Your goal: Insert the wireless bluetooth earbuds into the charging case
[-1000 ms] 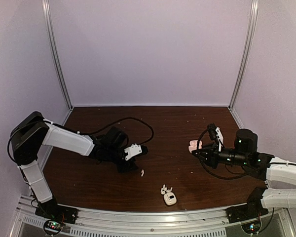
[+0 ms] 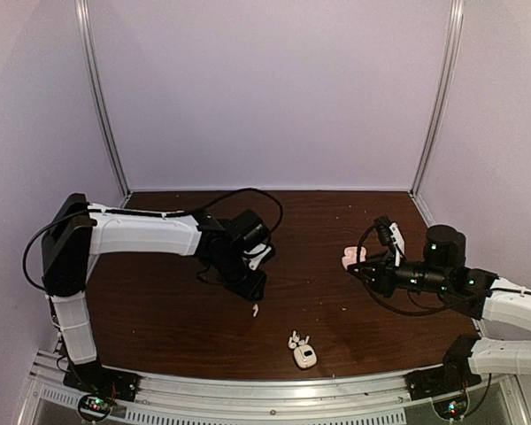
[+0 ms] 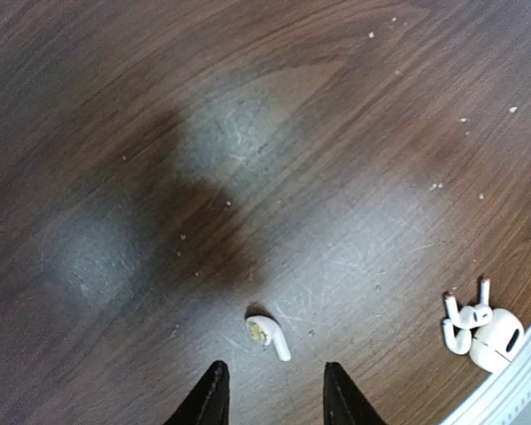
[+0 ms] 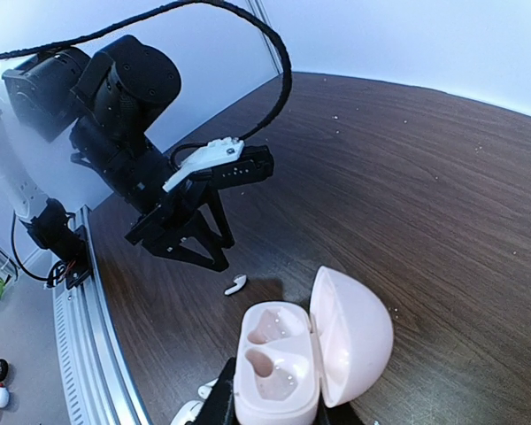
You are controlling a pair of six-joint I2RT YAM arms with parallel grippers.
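Note:
A single white earbud point(image 3: 269, 336) lies on the dark table, a short way beyond the spread fingertips of my left gripper. That gripper points down over the table with nothing between its fingers. The pale pink charging case point(image 4: 277, 359) is held up in my right gripper point(image 2: 365, 273), its lid point(image 4: 350, 336) standing open and both earbud wells facing up, empty. The right fingers point(image 4: 219, 394) show only in part behind the case.
Near the table's front edge sits another white case point(image 2: 304, 356) with several earbuds point(image 3: 465, 317) beside it. Bare wood fills the space between the two arms. A metal rail point(image 2: 274, 390) borders the front.
My left arm has swung right. The right arm with the pink case has barely moved.

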